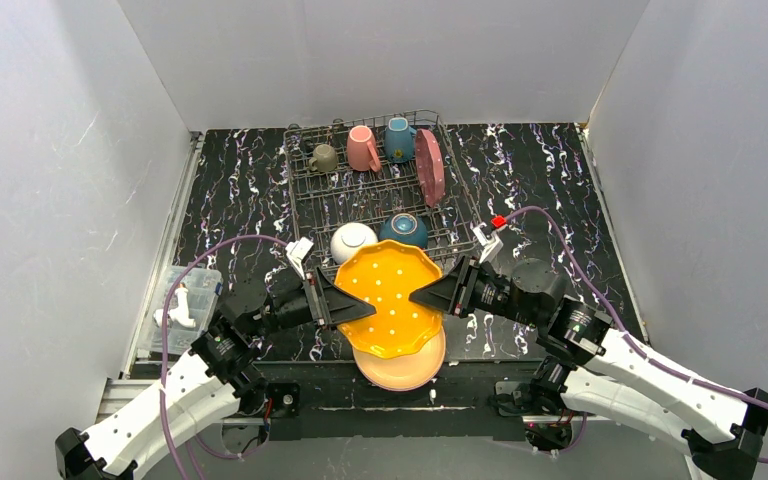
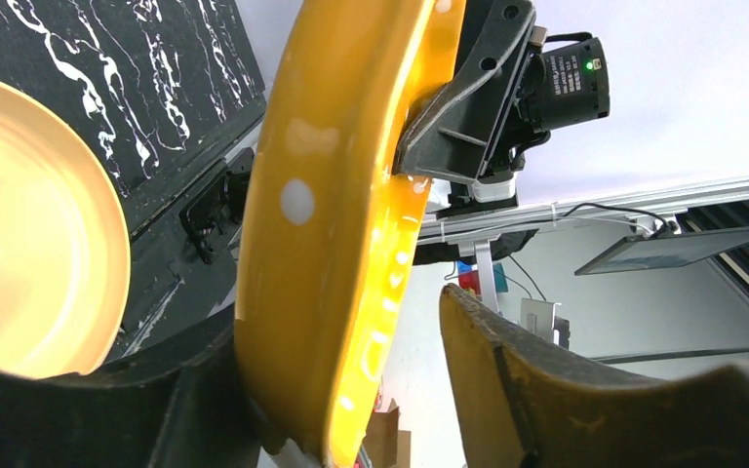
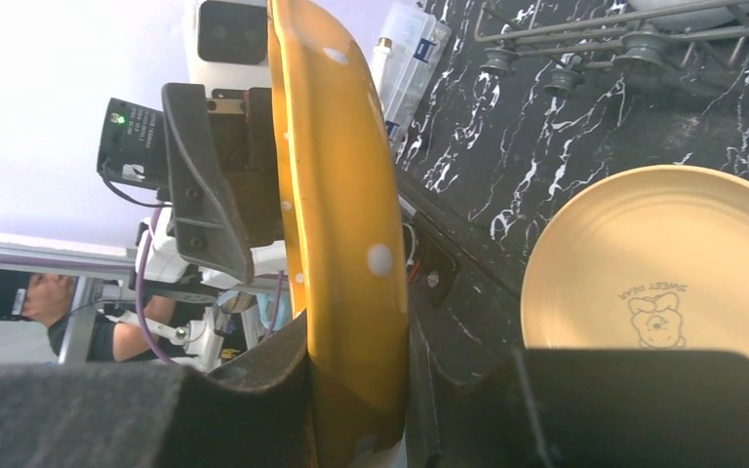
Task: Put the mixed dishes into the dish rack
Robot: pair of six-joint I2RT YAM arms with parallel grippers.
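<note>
A yellow wavy-edged plate with white dots (image 1: pixel 388 290) is held above the front of the counter, between my two grippers. My right gripper (image 1: pixel 412 297) is shut on its right side, and in the right wrist view the fingers (image 3: pixel 468 390) press against both faces. At the plate's left side my left gripper (image 1: pixel 370 312) has its fingers apart around the rim. One finger (image 2: pixel 210 400) lies against or very close to the plate, while the other finger (image 2: pixel 492 380) stands clear of it. Below, a peach plate with a bear drawing (image 3: pixel 634 263) is partly covered in the top view.
The wire dish rack (image 1: pixel 310 212) behind holds a small grey-green cup (image 1: pixel 323 158), a pink mug (image 1: pixel 362 148), a blue mug (image 1: pixel 399 140), an upright pink plate (image 1: pixel 429 168), a white bowl (image 1: pixel 352 241) and a blue bowl (image 1: pixel 404 230). A clear box (image 1: pixel 200 290) sits left.
</note>
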